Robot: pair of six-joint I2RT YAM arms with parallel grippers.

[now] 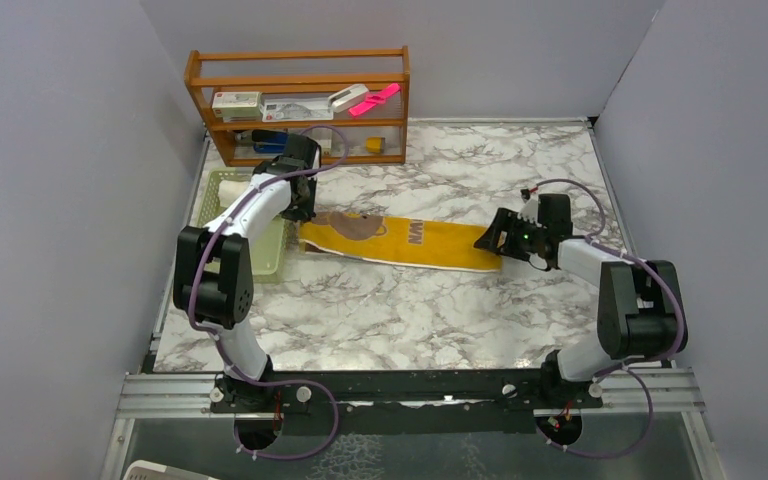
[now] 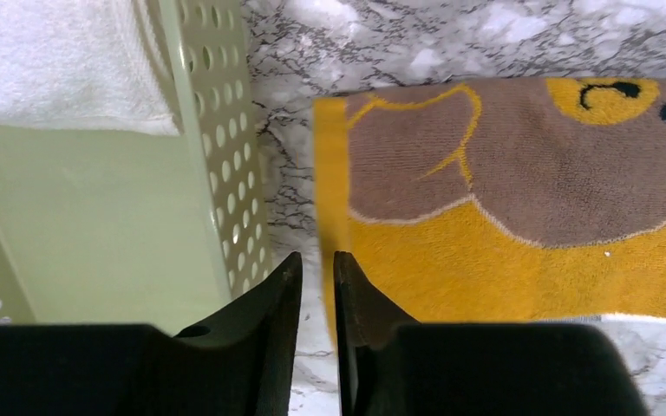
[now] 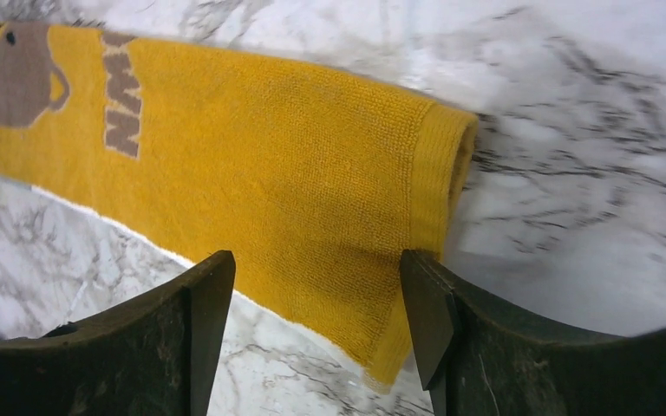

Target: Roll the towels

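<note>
A long folded yellow towel (image 1: pixel 450 240) with a brown animal print (image 2: pixel 564 165) at its left part lies on the marble table with its ends slightly raised. My left gripper is partly open over the towel's left edge; a narrow gap shows between its fingers, with the towel's edge band passing by the right finger (image 2: pixel 354 303). At the opposite end, my right gripper stands open above the towel. Its right finger (image 3: pixel 434 303) overlaps the towel's end band in view, and whether they touch is unclear.
Close by my left gripper is a green perforated basket (image 1: pixel 270 262) holding a white towel (image 2: pixel 61 65). A wooden rack (image 1: pixel 300 80) with boxes and pink tools stands behind. The table's front and right-hand areas are clear.
</note>
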